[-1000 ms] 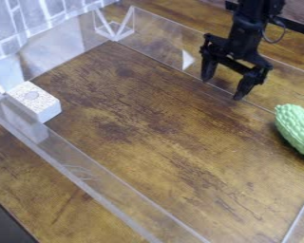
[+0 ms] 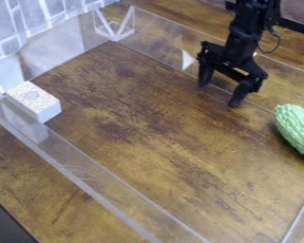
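Note:
My black gripper [image 2: 228, 81] hangs at the upper right of the camera view, low over the wooden board beside a clear plastic edge. Its two dark fingers point down and stand apart, with nothing visible between them. A green bumpy object [image 2: 295, 129] lies at the right edge, below and right of the gripper. A white block [image 2: 34, 102] sits at the left.
A clear plastic border [image 2: 94, 180] runs round the wooden work surface [image 2: 148, 142]. White ribbed material [image 2: 34, 24] is at the top left. The middle of the board is bare.
The gripper has shifted very slightly, staying in about the same place at the upper right. The green object and white block have not moved.

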